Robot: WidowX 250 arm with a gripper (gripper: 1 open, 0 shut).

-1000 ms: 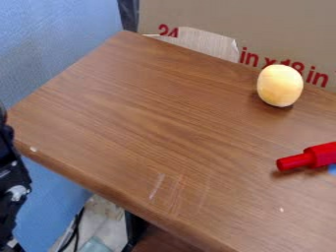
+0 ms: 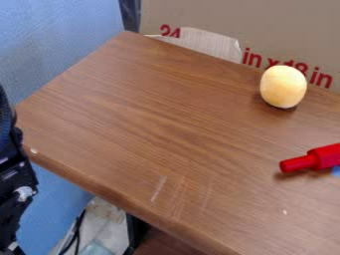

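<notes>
A pale yellow, rounded object (image 2: 283,87) rests on the wooden table (image 2: 159,120) toward the back right. Closer, at the right edge, lies a red cylindrical object (image 2: 311,160) with a narrower tip pointing left; a bit of blue shows beside it, cut off by the frame. Black parts of my arm (image 2: 11,184) show at the far left edge, beside the table's left side. The gripper's fingertips cannot be made out, nor whether it is open or shut.
A cardboard box (image 2: 200,20) with red printing stands behind the table. A blue padded surface and some cables are off the table's left edge. The middle and left of the tabletop are clear.
The black arm parts at the left edge have shifted very slightly. The objects on the table have not moved.
</notes>
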